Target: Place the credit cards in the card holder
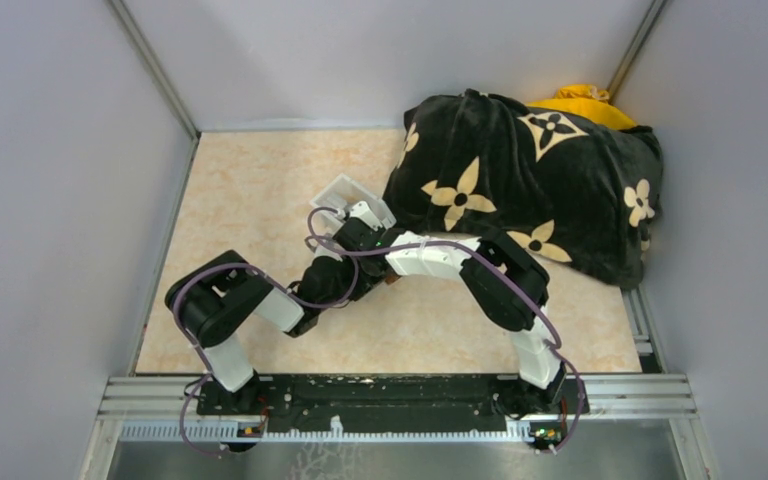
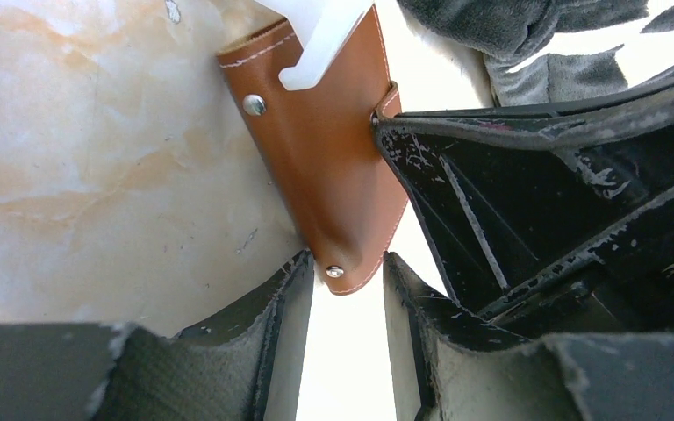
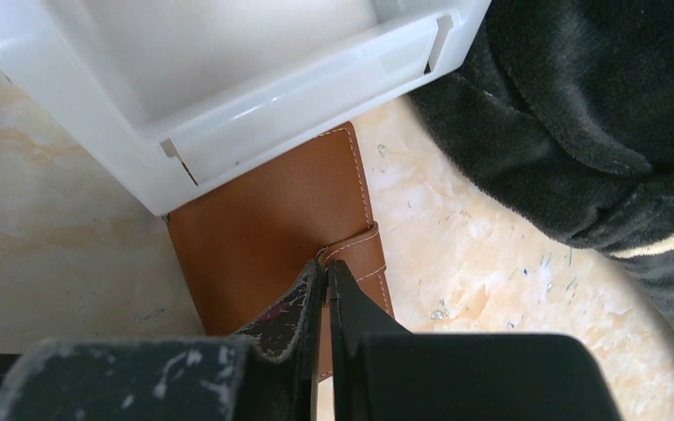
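The brown leather card holder lies on the table, with pale stitching and metal snaps. My right gripper is shut on the edge of its strap, along the right side of the holder. The left wrist view also shows a black right finger meeting that edge. My left gripper stands open, its tips on either side of the holder's rounded lower end. In the top view the arms cover most of the holder. I cannot make out any credit card.
A white plastic box overhangs the holder's far end in the right wrist view. The dark patterned cushion occupies the back right. Bare table lies at the back left, and the front right is clear.
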